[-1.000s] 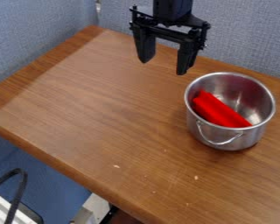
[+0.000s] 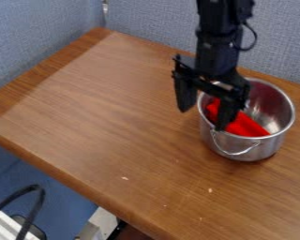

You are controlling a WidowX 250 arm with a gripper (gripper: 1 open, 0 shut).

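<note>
A silver metal pot (image 2: 266, 137) with a wire handle stands at the right of the wooden table. A red object (image 2: 249, 126) lies inside it, partly hidden by my black gripper (image 2: 208, 102). The gripper has its fingers down astride the pot's left rim, one outside it to the left and one over the pot. Motion blurs them, and I cannot tell whether they touch the red object.
The left and middle of the table are bare. A blue surface (image 2: 15, 183) shows beyond the table's left edge, with a black cable and a white item at the lower left. A grey wall (image 2: 146, 17) runs along the back.
My gripper has moved down and to the right, from above the back of the table to over and into the pot. The pot has stayed in place.
</note>
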